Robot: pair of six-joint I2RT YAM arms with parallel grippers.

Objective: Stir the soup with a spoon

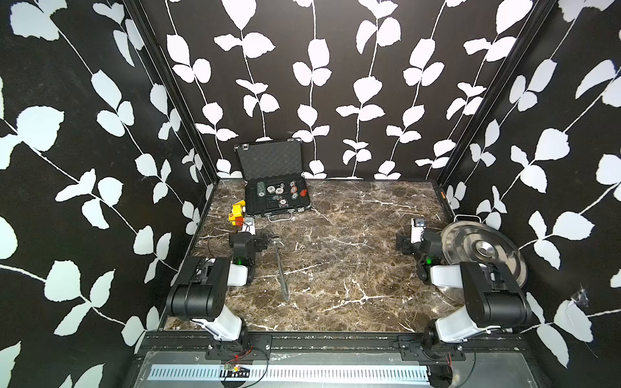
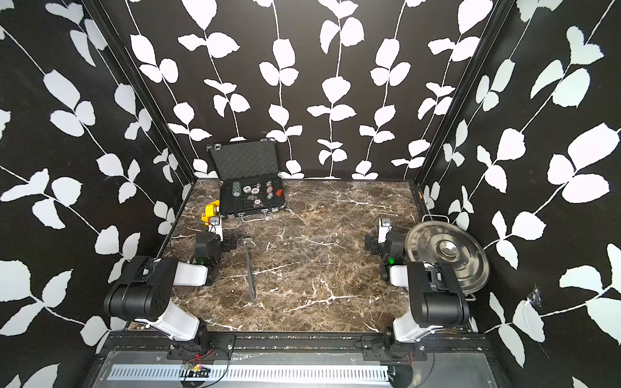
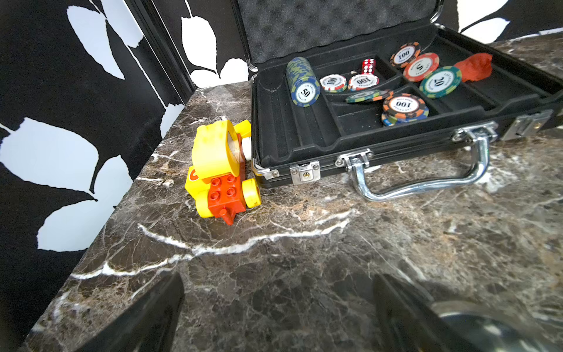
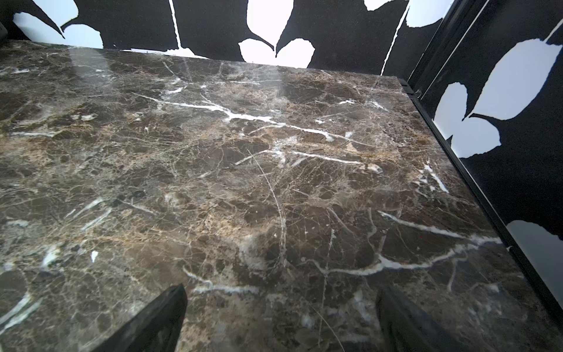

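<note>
A long metal spoon [image 1: 282,271] lies on the left half of the marble table, just right of my left gripper. Its rounded metal end [image 3: 486,328] shows in the left wrist view, outside the right-hand finger. That gripper is open, with only table surface between its fingers. On the right side, my right gripper also stands open over bare marble. Behind the right arm, by the right wall, is a wide steel pot with its lid [image 2: 446,249] on; whatever is inside cannot be seen.
An open black case [image 3: 352,135] of poker chips stands at the back left, its metal handle [image 3: 422,187] facing forward. Beside it is a yellow and red toy vehicle [image 3: 220,170]. The table's centre [image 1: 349,252] is clear. Patterned walls enclose the back and sides.
</note>
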